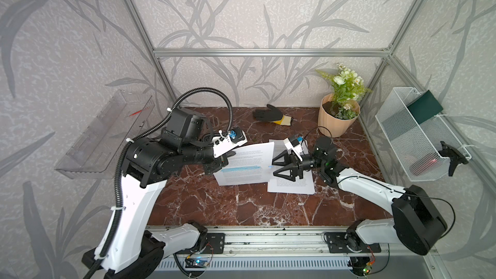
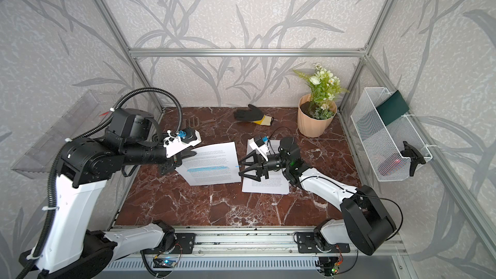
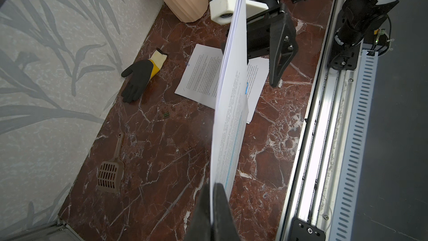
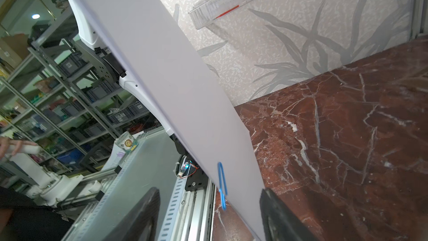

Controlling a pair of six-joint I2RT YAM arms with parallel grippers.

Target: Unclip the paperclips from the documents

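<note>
My left gripper is shut on the edge of a raised document (image 3: 229,102), thin printed sheets with a blue highlighted band. On the document's opposite edge sits a blue paperclip (image 4: 222,186), clear in the right wrist view. My right gripper is open, its fingers (image 4: 145,216) apart on either side of that edge, with the clip in the gap and untouched as far as I can see. Under the right gripper, more printed sheets (image 1: 292,186) lie on the table. A tiny bluish mark at their far edge is too small to identify.
A black and yellow glove (image 1: 271,115) and a potted plant (image 1: 338,116) stand toward the back. A brown slotted scoop (image 3: 111,174) lies at back left. A clear bin (image 1: 85,162) and a white mesh basket (image 1: 413,149) hang at the sides. The table's front (image 1: 232,209) is clear.
</note>
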